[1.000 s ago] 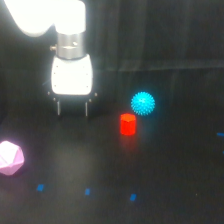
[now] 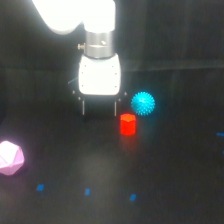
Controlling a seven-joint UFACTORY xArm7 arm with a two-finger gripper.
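Note:
A small red block (image 2: 128, 125) stands on the dark table, just right of the image middle. Behind it and slightly to the right is a bright cyan ball (image 2: 143, 104) with a bumpy surface. At the left edge sits a pink faceted solid (image 2: 10, 158), partly cut off by the frame. My gripper (image 2: 100, 109), under a white hand, is to the left of the red block in the picture. Its thin dark fingers point down and stand apart, with nothing visible between them. How high they are above the table I cannot tell.
Small blue marks lie along the front of the table, among them a left mark (image 2: 40, 187), a middle mark (image 2: 87, 191) and a right mark (image 2: 132, 197). Another blue mark (image 2: 220, 134) is at the right edge. The table's front middle and right look clear.
The arm and its gripper have moved to the right, closer to the red block in the picture. The block, the cyan ball and the pink solid stay where they were.

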